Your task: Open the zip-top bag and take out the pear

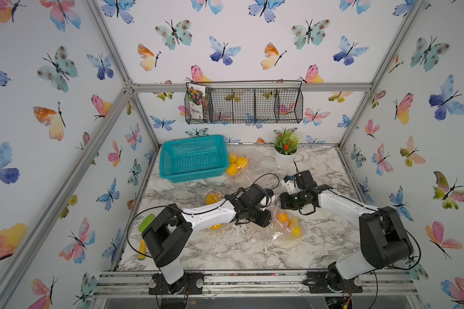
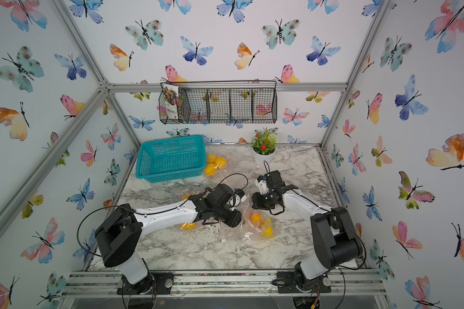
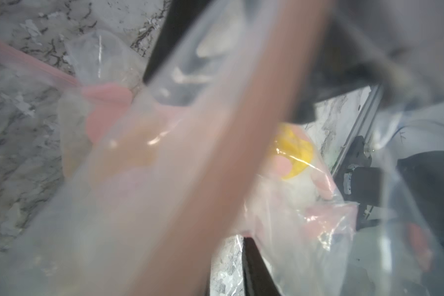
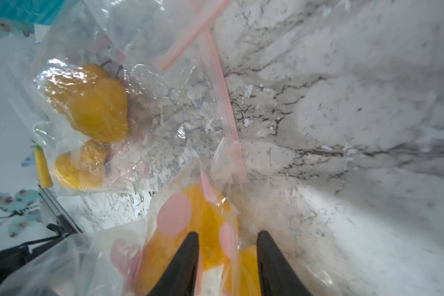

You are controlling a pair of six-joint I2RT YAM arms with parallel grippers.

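A clear zip top bag (image 1: 279, 234) with orange fruit (image 1: 283, 218) and yellow fruit (image 1: 295, 230) inside hangs between the two arms; which piece is the pear I cannot tell. My left gripper (image 1: 269, 218) is shut on the bag's film near its mouth, and a blurred pink zip strip (image 3: 222, 187) crosses the left wrist view. Facing it from the right, my right gripper has its fingers (image 4: 188, 261) apart at the bag's upper part. Pink-dotted film covers the orange fruit (image 4: 204, 222) behind those fingers.
Another clear bag with yellow fruit (image 4: 96, 106) lies behind my left arm. A teal basket (image 1: 193, 176), a bagged group of lemon-like fruit (image 1: 237, 162) and a white flowerpot (image 1: 284, 158) stand at the back. Free table lies at front right.
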